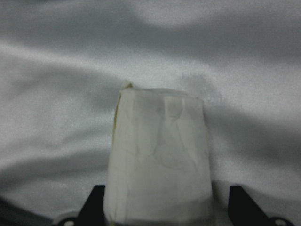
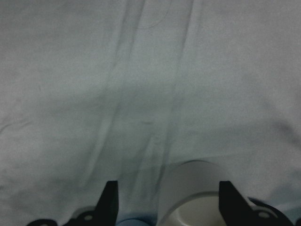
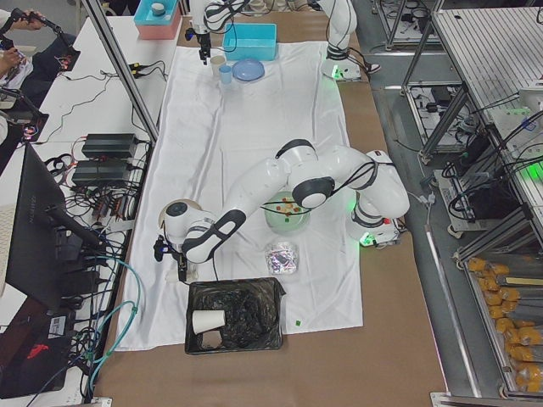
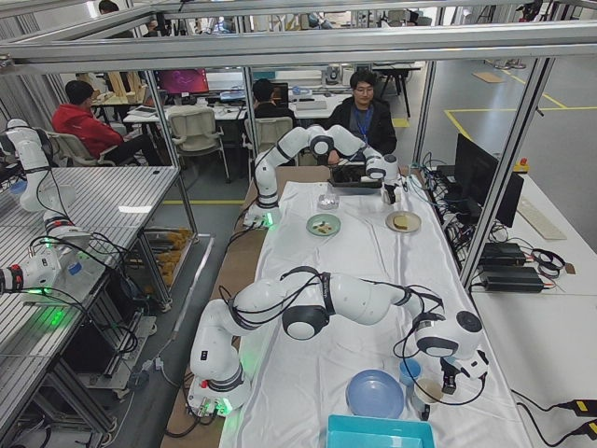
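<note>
A white, paper-wrapped rectangular pack (image 1: 157, 150) lies on the cloth in the left wrist view, between the fingertips of my left gripper, which is open with a gap at the right. In the right wrist view a cream cup (image 2: 193, 179) is at the lower edge, by my open right gripper; a blue object (image 2: 133, 222) shows beside it. In the camera right view that gripper is above the cup, next to a blue cup (image 4: 409, 369).
A black-lined bin (image 3: 246, 331) holds one white cup near the left arm. A green plate (image 4: 323, 224) with food, a clear packet (image 4: 328, 201), a tan plate (image 4: 404, 224), a blue plate (image 4: 374, 394) and a turquoise tray (image 4: 379, 435) share the cloth. The cloth's middle is clear.
</note>
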